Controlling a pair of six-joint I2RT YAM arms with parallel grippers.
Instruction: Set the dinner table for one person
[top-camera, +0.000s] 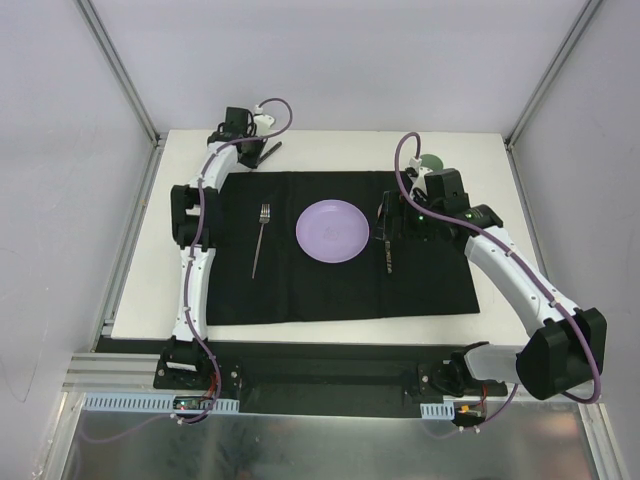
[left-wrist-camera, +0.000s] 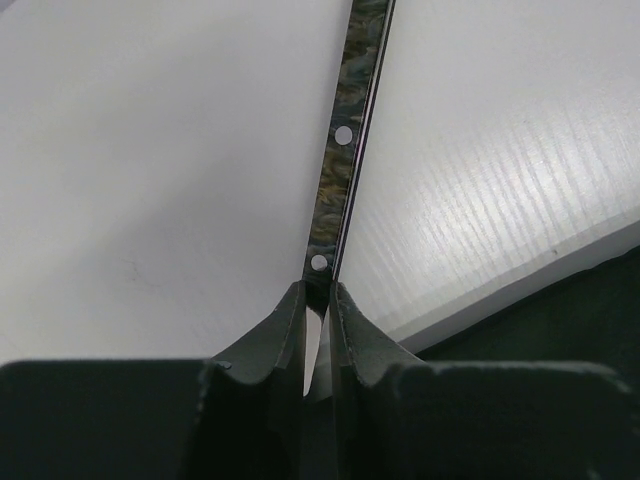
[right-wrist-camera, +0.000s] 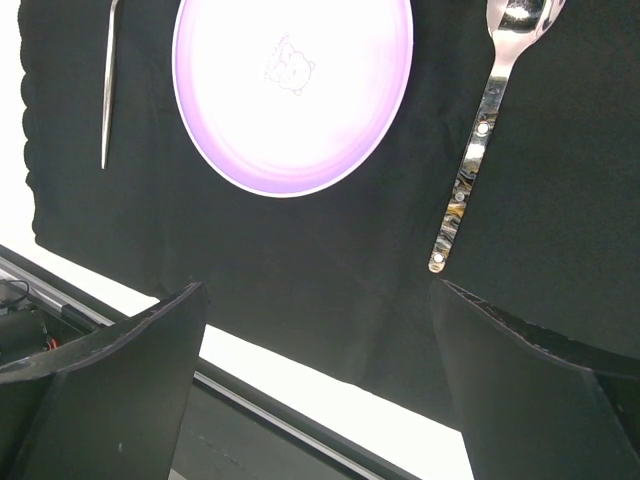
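Observation:
A purple plate lies on the black mat, with a fork to its left and a spoon to its right. At the table's back left, my left gripper is on a knife with a dark marbled handle; its fingertips are slightly apart, on either side of the handle's lower end. My right gripper stands open over the right side of the mat, near the spoon, with nothing between its fingers.
A green round object sits at the back right, behind my right arm. White table margins surround the mat. The mat's front and middle are free of arms.

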